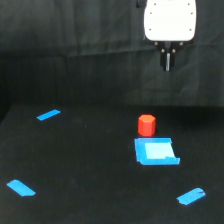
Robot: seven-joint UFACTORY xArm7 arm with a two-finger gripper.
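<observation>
A small red block (pixel 147 126) rests on the dark table, right of the middle. Just in front of it lies a white square (pixel 159 151) edged with blue tape. High above and behind both, at the top right, hangs my gripper (pixel 167 66) under the white arm end, well apart from the block. Its dark fingers look close together against the black backdrop, and whether they are open or shut is not clear. Nothing is seen hanging from them.
Blue tape strips mark the table at the back left (pixel 48 115), front left (pixel 20 188) and front right (pixel 191 196). Between them the black surface is clear. A dark curtain (pixel 70 60) hangs behind.
</observation>
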